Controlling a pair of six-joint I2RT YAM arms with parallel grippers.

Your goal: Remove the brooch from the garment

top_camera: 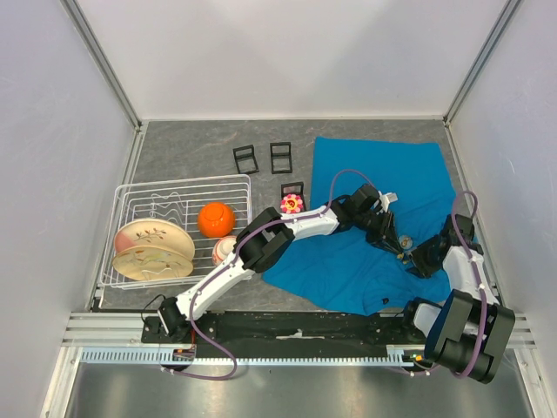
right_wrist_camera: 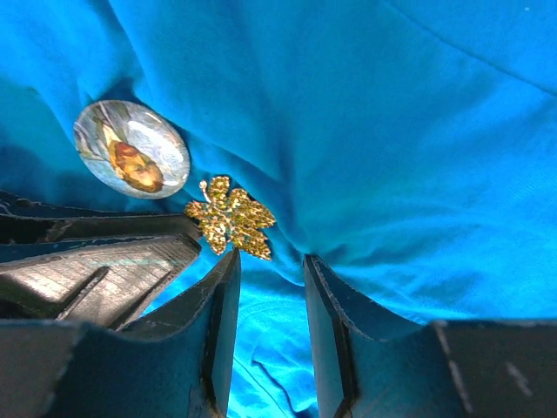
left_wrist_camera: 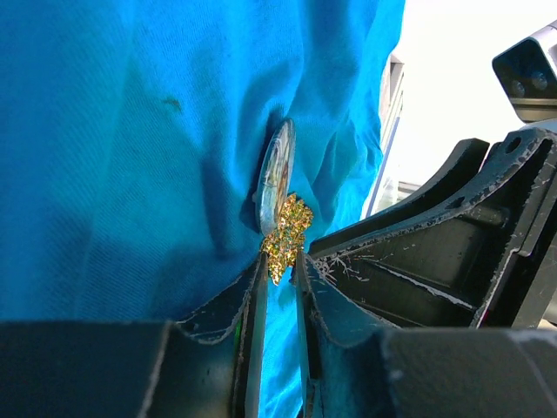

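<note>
The blue garment (top_camera: pixel 374 287) carries a gold glittery leaf brooch (right_wrist_camera: pixel 230 213) beside a round picture badge (right_wrist_camera: pixel 130 148). My left gripper is shut at the lower edge of the brooch; what exactly it grips there is hard to see. My right gripper is part open just below the brooch in the right wrist view, nothing visible between its fingers. The left gripper's black body crosses the lower left of that view.
A wire rack (top_camera: pixel 130 218) with plates and an orange bowl (top_camera: pixel 216 218) stands at left. Small black stands (top_camera: pixel 280 145) and a flower ornament (top_camera: pixel 291 203) sit near the garment's left edge. Walls close in the sides.
</note>
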